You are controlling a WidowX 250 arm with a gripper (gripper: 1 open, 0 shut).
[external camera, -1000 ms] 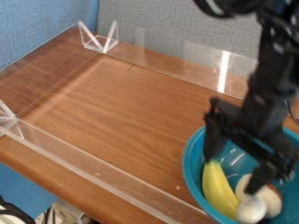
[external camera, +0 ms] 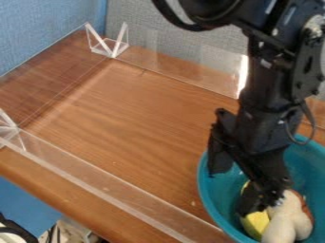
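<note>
My black gripper reaches down into a blue bowl at the lower right, open, over a yellow banana and a pale, whitish rounded object in the bowl. The fingers partly cover the banana, and I cannot tell whether they touch either object.
The wooden table is clear in the middle and left. Clear plastic brackets stand at the back left and left edge, with transparent low walls along the back and front. Cables lie at the lower left.
The arm has moved and its fingers now cover more of the banana. The upper part of the arm has come further into view.
</note>
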